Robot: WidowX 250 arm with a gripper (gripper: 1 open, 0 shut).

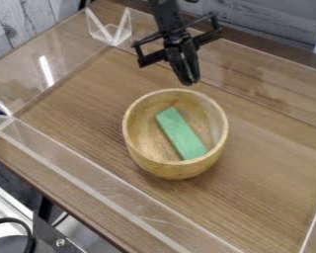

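Note:
A round wooden bowl [145,148] sits on the wooden table, with a green rectangular block [182,132] lying inside it. My black gripper [189,75] hangs just beyond the far rim of the bowl, above it in the view, shut, with nothing visible between its fingers.
A clear V-shaped acrylic object [110,29] stands at the back left. The wooden table [260,168] is clear to the left and right of the bowl. Black cables lie at the lower left corner, and a pale wall edges the back.

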